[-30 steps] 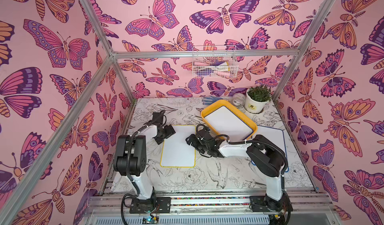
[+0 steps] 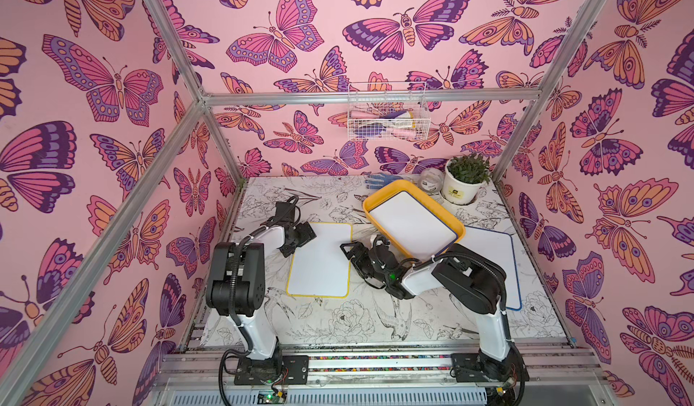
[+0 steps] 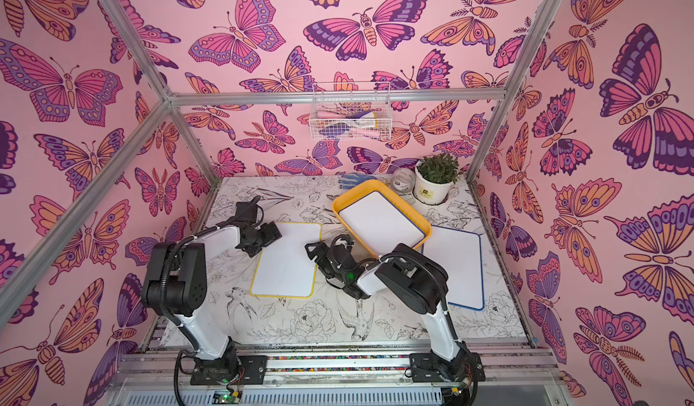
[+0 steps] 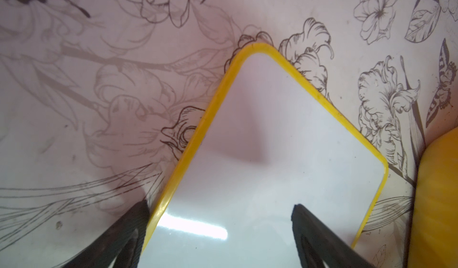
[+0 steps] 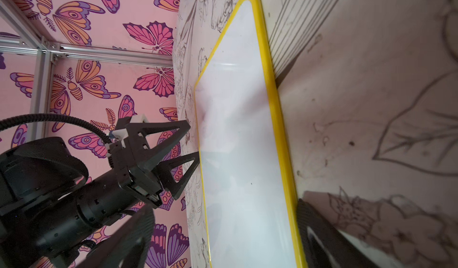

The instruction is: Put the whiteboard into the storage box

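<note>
A whiteboard with a yellow rim [image 2: 318, 268] lies on the table between my two grippers. My left gripper [image 2: 302, 240] is at its upper left edge, fingers open; in the left wrist view its fingers [image 4: 126, 237] spread wide, the yellow edge passing close by one of them. At the opposite long edge is my right gripper [image 2: 347, 252], also open. In the right wrist view, one of its fingers [image 5: 312, 225] is close against the yellow rim. The yellow storage box [image 2: 376, 216] stands at the back right, holding a white board [image 2: 413, 221].
A blue-rimmed whiteboard [image 2: 495, 254] lies flat at the right, partly behind the right arm. A potted plant [image 2: 462, 188], a clear round container [image 2: 431, 180] and a blue item [image 2: 381, 180] stand behind the box. The table's front is clear.
The yellow-rimmed board has shifted and turned slightly, with its near edge now a little farther back. My right arm has swung, its gripper staying near the board's right edge. The left arm looks still.
</note>
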